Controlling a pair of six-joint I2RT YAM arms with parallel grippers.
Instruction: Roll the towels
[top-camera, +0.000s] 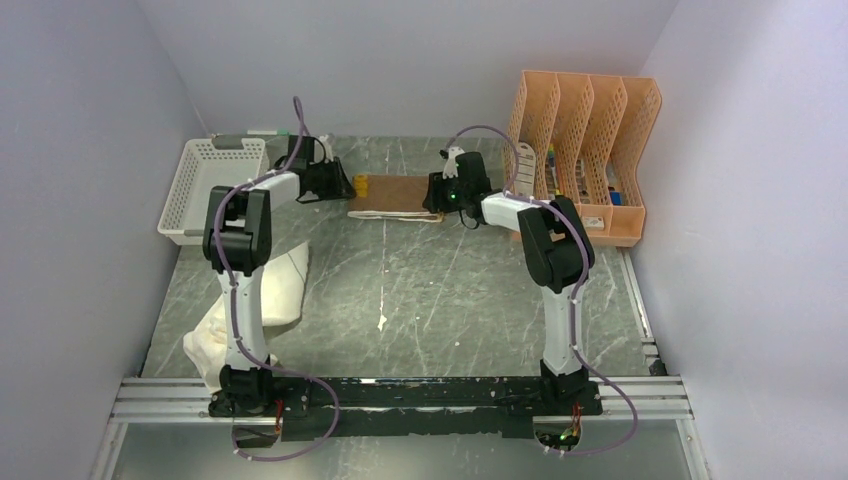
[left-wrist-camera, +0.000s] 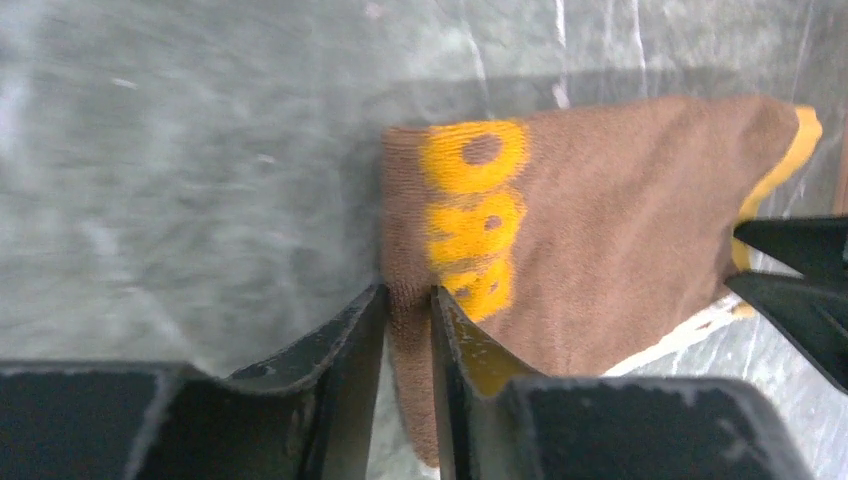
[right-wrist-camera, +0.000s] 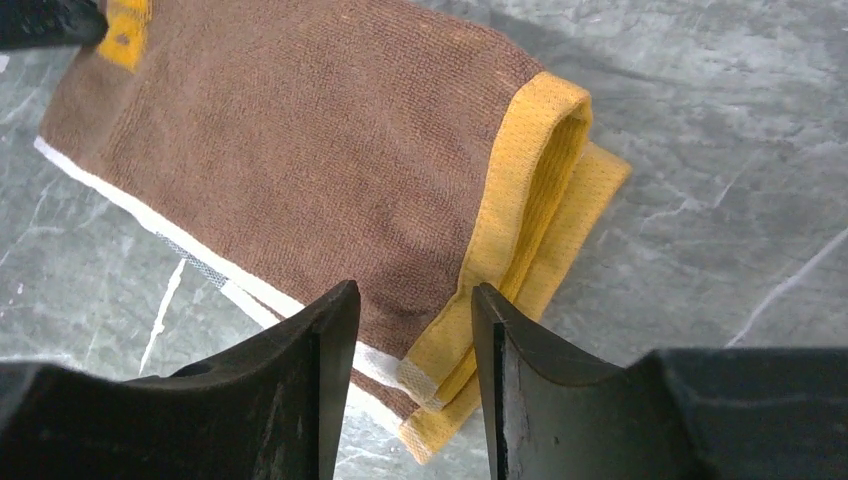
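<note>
A folded brown towel (top-camera: 395, 192) with yellow ends and a white-edged side lies flat at the back middle of the table. At its left end, where yellow patterning (left-wrist-camera: 478, 185) shows, my left gripper has its fingers on either side of the brown fold, close to it; whether they grip it cannot be told. At the opposite end my right gripper is shut on the towel near its yellow edge (right-wrist-camera: 500, 200), with cloth between its fingertips. Below on the left lies a cream towel (top-camera: 285, 285), partly behind the left arm.
A white basket (top-camera: 180, 200) stands at the back left, behind the left arm. An orange divided rack (top-camera: 615, 226) with small items occupies the back right. The front middle of the table is bare apart from a small white scrap (top-camera: 382, 322).
</note>
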